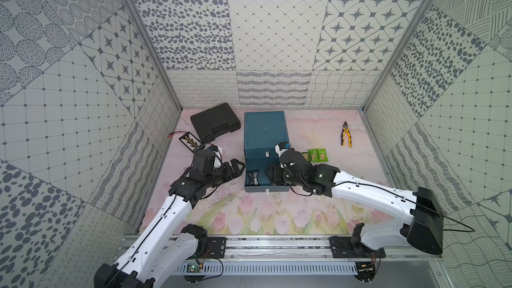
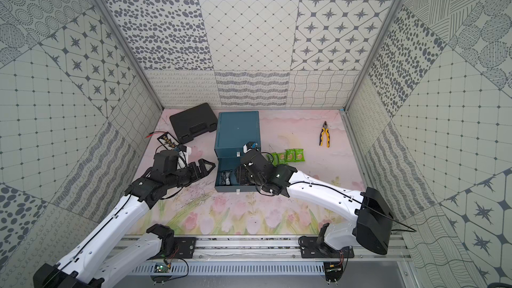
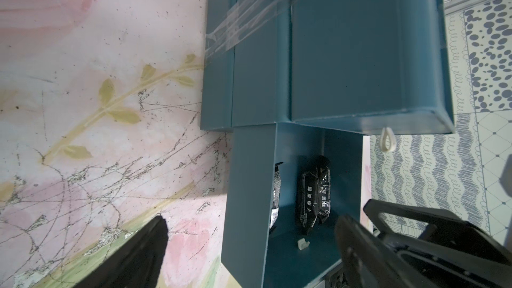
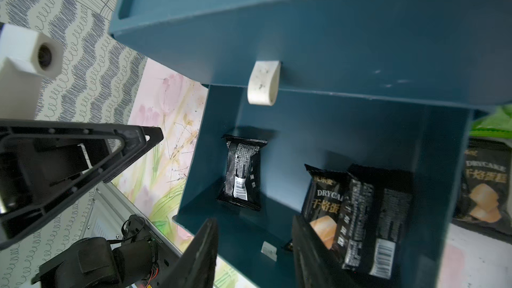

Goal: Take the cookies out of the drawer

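The blue drawer (image 4: 288, 128) is pulled out, with black cookie packets inside. A single packet (image 4: 242, 173) lies at its left side, while a group of packets (image 4: 354, 224) lies together at the right. Over the drawer, my right gripper is open with nothing between its fingers; its right finger (image 4: 312, 256) overlaps the right-hand group in its wrist view. My left gripper is open and empty, just left of the drawer. In the top left view, the right arm hides the right-hand packets.
Another black packet (image 4: 485, 186) lies on the table right of the drawer, by green packets (image 2: 290, 155). Yellow-black pliers (image 1: 346, 134) lie far right. A black case (image 1: 215, 121) and a small tray (image 1: 190, 141) are at the back left. The front table is clear.
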